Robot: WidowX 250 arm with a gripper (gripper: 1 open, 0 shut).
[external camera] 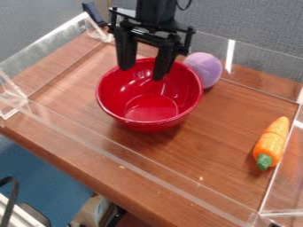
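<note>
A black gripper (143, 62) hangs at the top centre of the camera view, just above the rim of a red bowl (149, 108) on the wooden table. Its two fingers are spread apart, with nothing seen between them. A purple round object (206, 69) lies behind the bowl to the right. An orange toy carrot (271, 142) with a green tip lies at the right.
Clear acrylic walls line the wooden table (106, 164). The table is bare at the left and in front of the bowl. A grey padded wall stands at the back.
</note>
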